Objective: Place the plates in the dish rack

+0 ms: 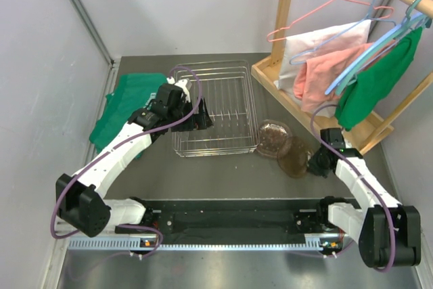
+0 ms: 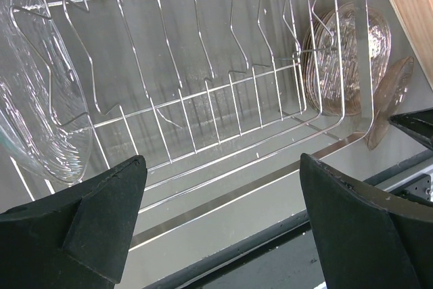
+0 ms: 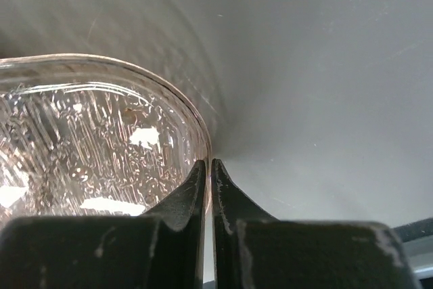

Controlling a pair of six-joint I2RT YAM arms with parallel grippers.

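In the right wrist view a clear, brownish plate [image 3: 88,140] has its rim pinched where the fingertips of my right gripper meet. From above, that plate [image 1: 292,158] sits right of the wire dish rack [image 1: 252,109], tilted in the left wrist view. Between it and the rack is a stack of clear plates [image 1: 272,137]. My left gripper stands open above the rack with nothing between its fingers. One clear plate [image 2: 47,93] rests in the rack's far left slots; the slots to its right look empty.
A wooden clothes stand [image 1: 283,93] with hangers and cloths rises at the back right, close behind the right arm. Green cloth [image 1: 122,109] lies left of the rack. Bare table [image 1: 223,177] runs along the front, in front of the rack.
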